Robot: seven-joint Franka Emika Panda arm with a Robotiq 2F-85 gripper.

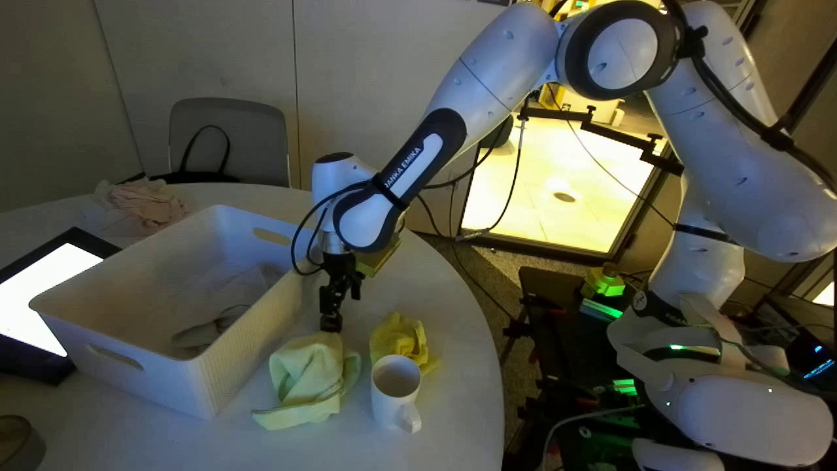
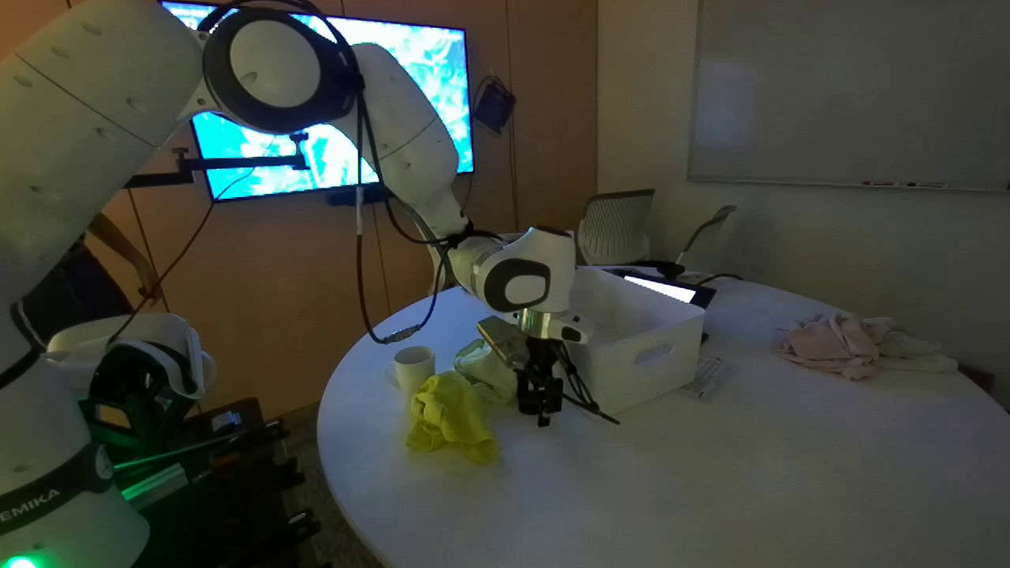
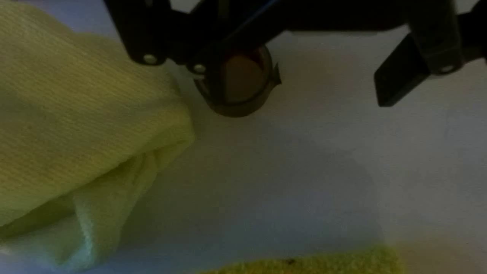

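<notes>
My gripper [image 1: 339, 302] points down over the table, just above a small dark roll of tape [image 1: 331, 322]. In the wrist view the tape roll [image 3: 242, 107] lies by the left finger, partly covered by it. The right finger [image 3: 401, 75] stands well apart over bare table, so the gripper is open. A pale green cloth [image 1: 310, 377] lies crumpled close beside the roll. Further right, a yellow cloth [image 1: 400, 341] is bunched behind a white mug [image 1: 390, 396]. From exterior view 2 I cannot make out the roll apart from the dark gripper [image 2: 540, 405].
A large white bin [image 1: 220, 384] stands close beside the gripper, with a grey item [image 1: 200, 335] inside. Beyond it are a lit screen [image 1: 39, 294] and pinkish cloth [image 1: 149, 205]. Bare table [image 2: 720, 473] stretches wide in exterior view 2.
</notes>
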